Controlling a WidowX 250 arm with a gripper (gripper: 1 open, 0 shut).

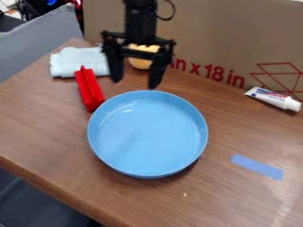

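Note:
My black gripper (135,67) is open above the back of the table, just behind a light blue plate (147,133), with nothing seen between its fingers. A red object (89,89) lies left of the plate. A folded pale cloth (73,60) is at the back left. A yellow object (141,62) is partly hidden behind my gripper. A toothpaste tube (274,97) lies at the back right.
A cardboard box (225,35) stands along the back. A blue tape strip (257,167) is on the wooden table (71,142). The right and front-left of the table are mostly clear.

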